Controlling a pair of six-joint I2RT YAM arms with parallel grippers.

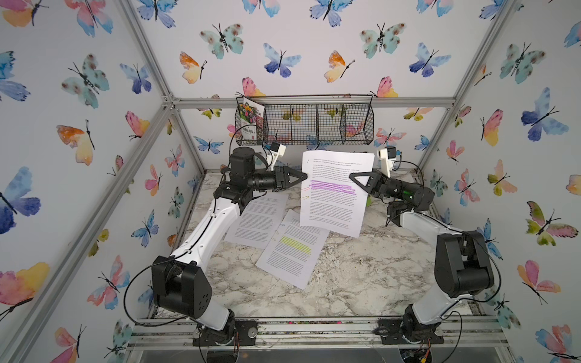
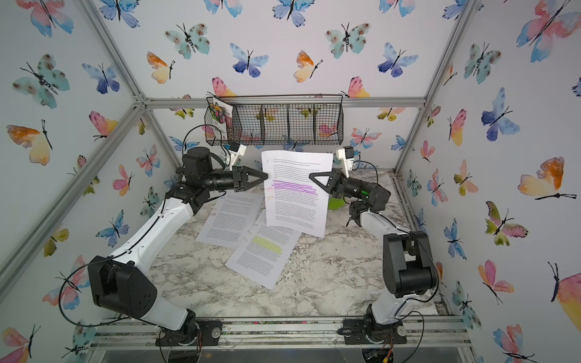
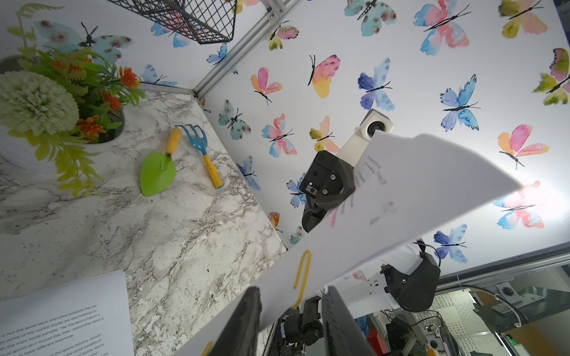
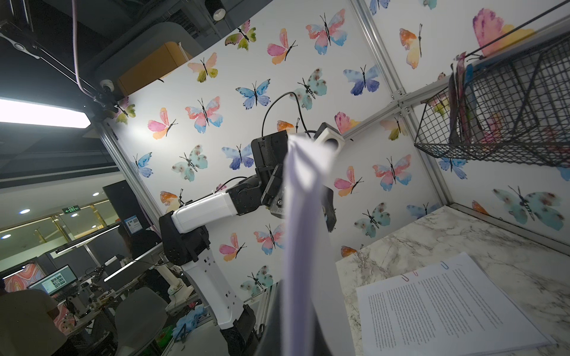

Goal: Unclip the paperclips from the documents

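Note:
A document with purple highlighting hangs upright between my grippers, its right edge pinched in my shut right gripper. My left gripper is part open at the sheet's left edge, its fingertips beside a yellow paperclip; whether they touch it is unclear. More clips show along that edge. Two documents, one plain and one with yellow highlighting, lie on the table. In the right wrist view, the plain document carries several clips on its edge.
A wire basket hangs on the back wall. In the left wrist view a flower pot, a green trowel and a small rake stand or lie at the back of the marble table. The front right of the table is clear.

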